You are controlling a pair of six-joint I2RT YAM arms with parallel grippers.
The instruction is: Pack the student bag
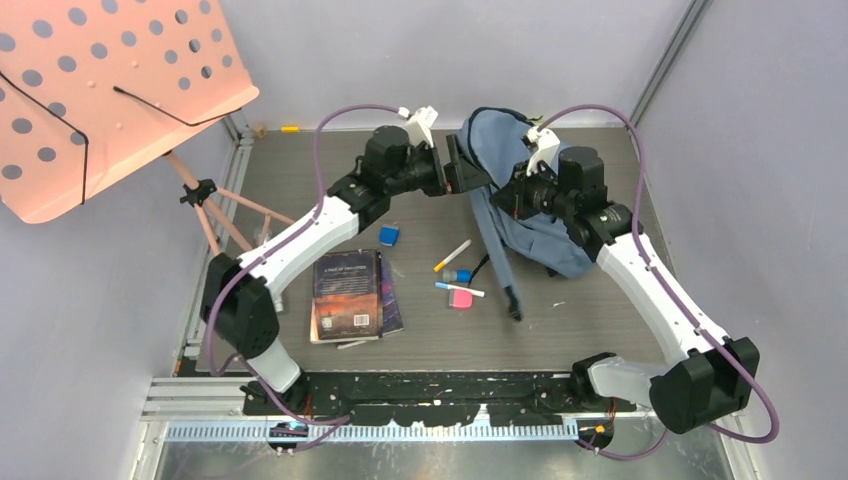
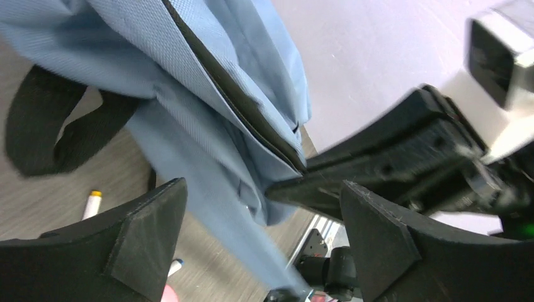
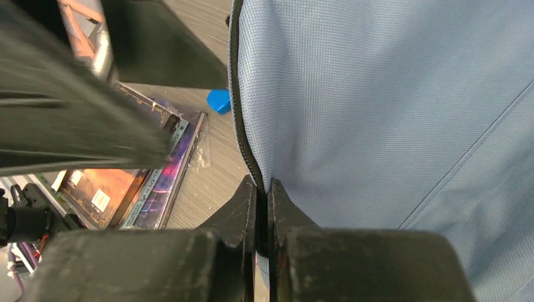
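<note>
The blue student bag (image 1: 545, 235) hangs over the right half of the table, its opening edged in black. On that edge my right gripper is shut, pinching the fabric between its fingertips. My left gripper stands open just left of the bag, and nothing is seen held between its fingers. Two stacked books (image 1: 346, 295) lie left of centre. A blue block (image 1: 389, 235), a yellow-tipped marker (image 1: 453, 255), a blue-capped marker (image 1: 460, 289), a small blue-ended item (image 1: 457, 276) and a pink block (image 1: 460, 299) are scattered mid-table.
An orange perforated panel (image 1: 120, 90) on a tripod overhangs the upper left. The two grippers are close together at the bag's top. Bare tabletop (image 1: 570, 330) shows at the front right. A dark strap (image 2: 69, 119) dangles beside the bag.
</note>
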